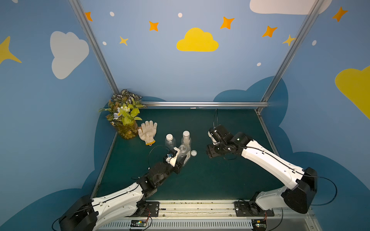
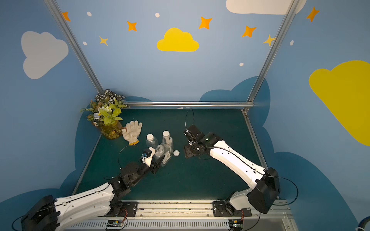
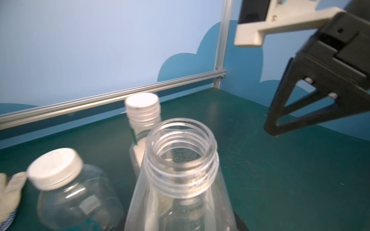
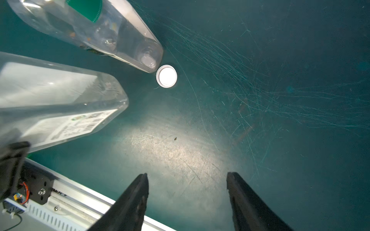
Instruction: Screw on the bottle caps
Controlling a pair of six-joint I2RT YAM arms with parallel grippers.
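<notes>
My left gripper (image 1: 177, 157) is shut on an uncapped clear bottle (image 3: 181, 200), its threaded mouth upright in the left wrist view and its labelled side showing in the right wrist view (image 4: 61, 100). Behind it stand a round bottle (image 3: 77, 200) and a slim bottle (image 3: 142, 119), both with white caps on. A loose white cap (image 4: 166, 76) lies on the table just right of the bottles. My right gripper is open above the table, right of the cap, with nothing between its fingers.
A white glove (image 1: 147, 132) and a plant in a pot (image 1: 126, 130) stand or lie at the back left. The green table (image 1: 239, 177) is clear at the right and front.
</notes>
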